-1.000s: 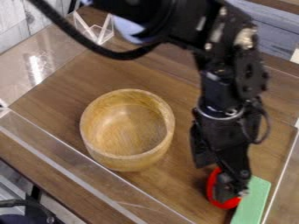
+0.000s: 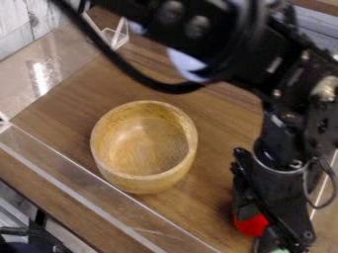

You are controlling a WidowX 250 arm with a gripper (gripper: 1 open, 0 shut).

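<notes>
My gripper (image 2: 271,219) is low at the right of the camera view, over a red object (image 2: 251,222) that is mostly hidden beneath it. Whether its fingers are open or closed on that object cannot be made out. A sliver of a green object (image 2: 278,248) shows below it. A wooden bowl (image 2: 142,146), apparently empty, stands on the table to the left of my gripper.
Clear plastic walls (image 2: 93,193) border the wooden table (image 2: 93,89) at the front and left. The table surface behind and left of the bowl is clear. The arm's dark body covers much of the upper right.
My gripper has shifted down and to the right over the red object, which is now more hidden, as is most of the green one. The bowl has stayed put.
</notes>
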